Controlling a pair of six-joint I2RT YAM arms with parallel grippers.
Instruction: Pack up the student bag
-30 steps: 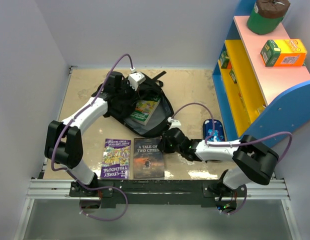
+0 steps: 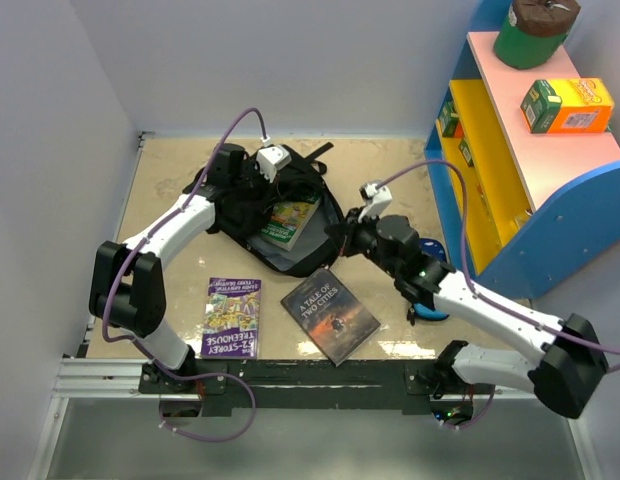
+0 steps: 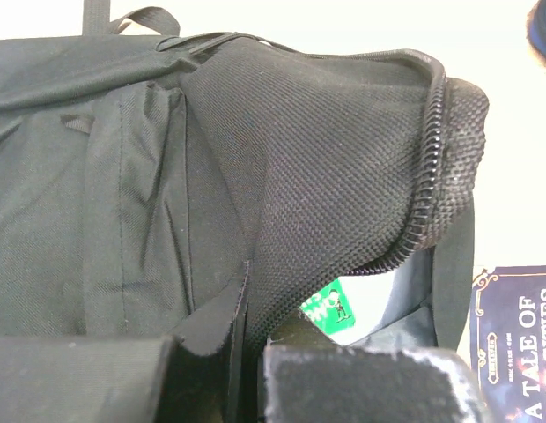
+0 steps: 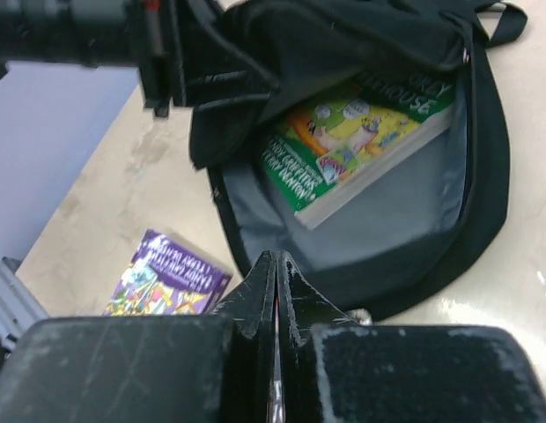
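A black backpack [image 2: 305, 250] lies open, a green book [image 2: 290, 222] inside it. My left gripper [image 2: 262, 190] is shut on the backpack's flap [image 3: 335, 150], which fills much of the left wrist view. My right gripper is raised in front of the bag's right side, its fingertips closed together; whatever it may hold is hidden in the right wrist view. Below it, A Tale of Two Cities [image 2: 330, 315] lies tilted on the table, apparently beneath the gripper. A purple Treehouse book [image 2: 230, 317] lies front left.
A blue pouch [image 2: 430, 250] lies at the right, partly behind the right arm. A blue shelf unit [image 2: 570, 235] with yellow and pink shelves stands at the right with boxes on it. Bare table shows around the bag's back corners.
My right gripper has moved up and back toward the bag. A Tale of Two Cities has turned askew and shifted right. The left gripper stays put.
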